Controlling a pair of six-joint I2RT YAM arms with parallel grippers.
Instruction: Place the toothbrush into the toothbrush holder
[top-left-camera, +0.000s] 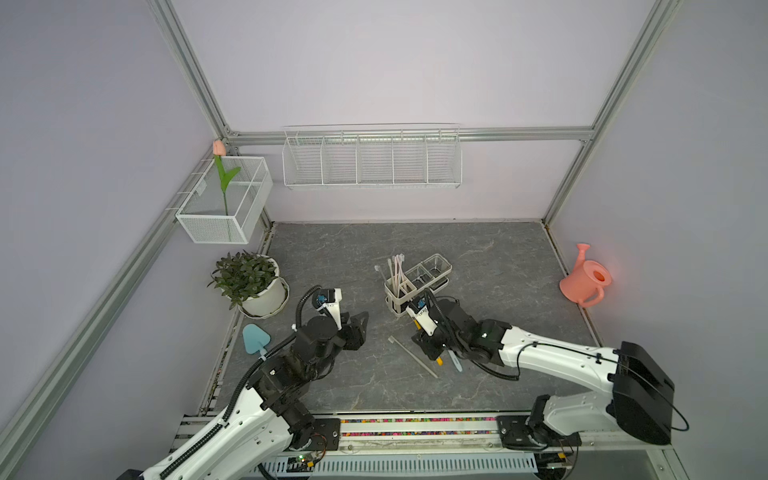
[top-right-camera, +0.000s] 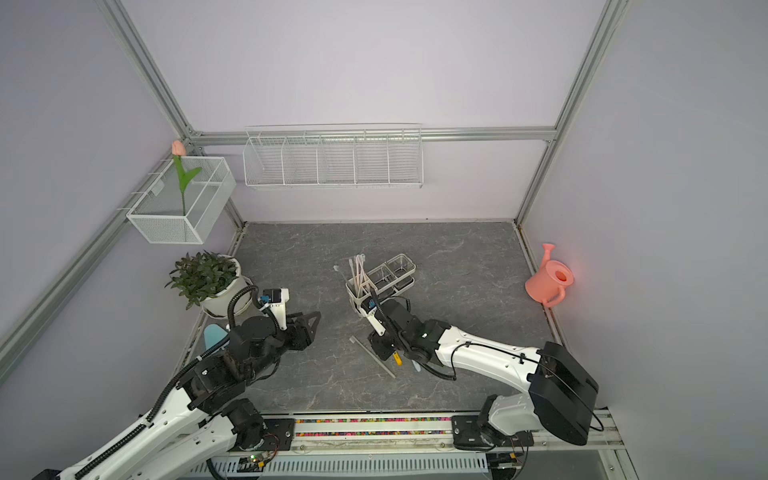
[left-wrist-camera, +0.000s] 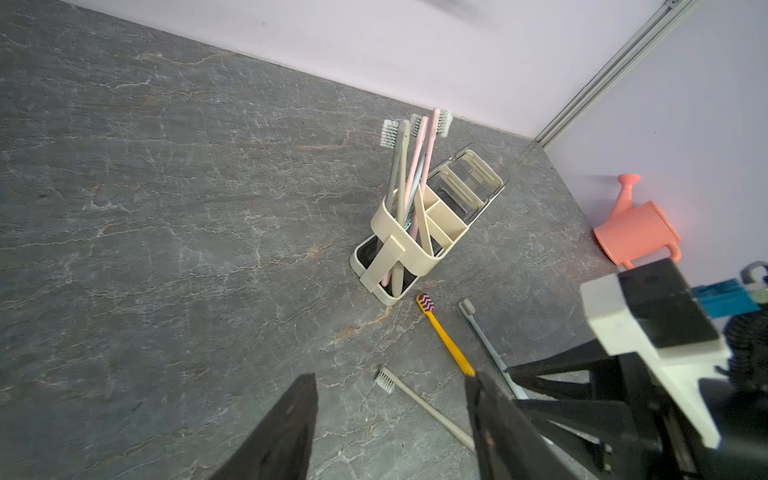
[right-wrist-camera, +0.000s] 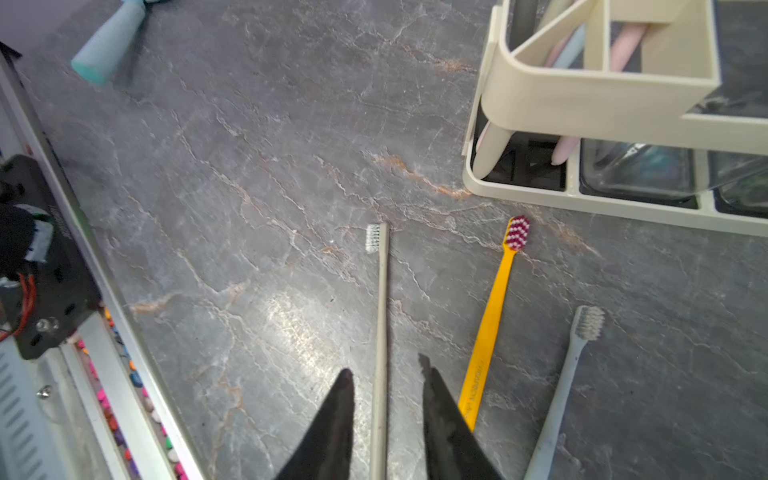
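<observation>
A cream toothbrush holder (left-wrist-camera: 412, 257) stands on the table with several toothbrushes upright in its near compartments. In front of it lie a beige toothbrush (right-wrist-camera: 381, 320), a yellow toothbrush (right-wrist-camera: 489, 332) with a red-and-white head, and a light blue toothbrush (right-wrist-camera: 566, 384). My right gripper hovers over them with its fingers apart. The beige handle shows beneath that gap, lying on the table, and nothing is gripped. Left of the holder, my left gripper is raised and open, empty between its fingers.
A potted plant (top-left-camera: 244, 281) and a blue trowel (top-left-camera: 256, 339) are at the left edge. At the right stands a pink watering can (top-left-camera: 586, 280). A wire rack (top-left-camera: 373, 160) hangs on the back wall. Open table surface lies left and right of the holder.
</observation>
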